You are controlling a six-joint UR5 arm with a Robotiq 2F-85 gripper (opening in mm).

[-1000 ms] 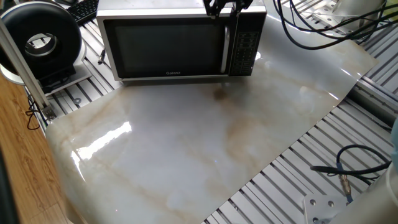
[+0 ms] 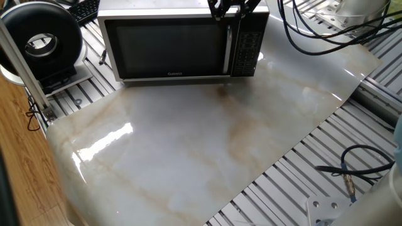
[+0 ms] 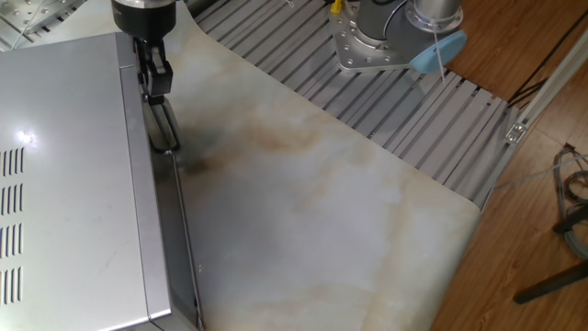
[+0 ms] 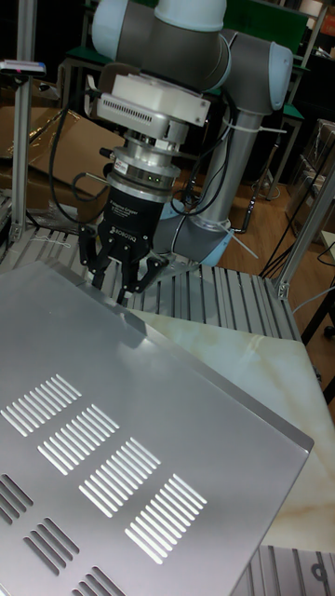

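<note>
A silver microwave (image 2: 179,47) with a dark door window stands at the back of the marbled sheet, its door shut. Its upright handle (image 2: 228,49) runs beside the control panel (image 2: 249,50). My gripper (image 2: 231,11) is at the top front edge, near the upper end of the handle, its fingers spread apart. From the side, the gripper (image 3: 156,92) points downward just above the handle loop (image 3: 163,127). The microwave's top (image 4: 149,417) fills the lower part of the third view, with the gripper (image 4: 117,290) beyond its front edge. Whether the fingertips touch the handle cannot be told.
The glossy marbled sheet (image 2: 182,150) in front of the microwave is bare. A black round device (image 2: 41,44) stands to the left. Black cables (image 2: 326,47) loop at the upper right, and another cable (image 2: 361,169) lies on the slatted table at lower right.
Only slight shifts of my gripper's fingers show at the top edge, beside the handle. The microwave and its door have not moved.
</note>
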